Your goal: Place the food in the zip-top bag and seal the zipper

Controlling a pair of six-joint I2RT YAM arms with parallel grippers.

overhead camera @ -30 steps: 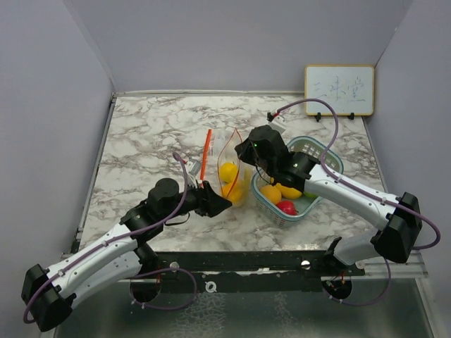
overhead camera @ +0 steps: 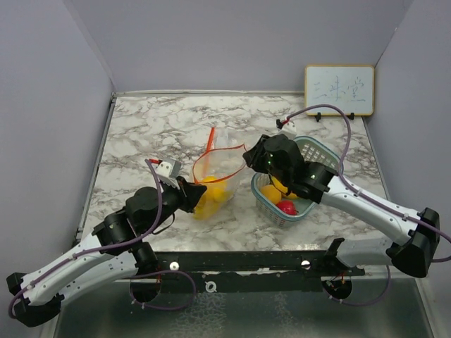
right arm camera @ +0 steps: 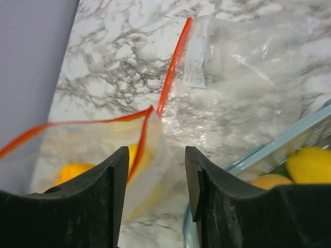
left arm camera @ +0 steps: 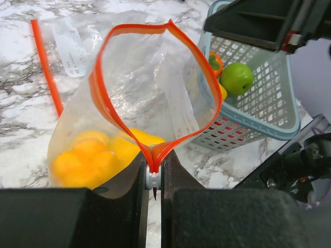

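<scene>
A clear zip bag with an orange zipper rim stands open, yellow food in its lower part. My left gripper is shut on the bag's orange rim at its near corner. My right gripper is part open just right of the bag's far rim, above the basket edge, with no rim clearly between its fingers. A second clear bag with an orange strip lies flat behind.
The grey-green basket at the right holds a green apple, an orange pepper, yellow and red items. A whiteboard stands at the back right. The left of the table is clear.
My left gripper has shut on the rim and moved left, carrying that corner along. My right gripper has moved right, off the rim, and the bag's mouth now spreads wider.
</scene>
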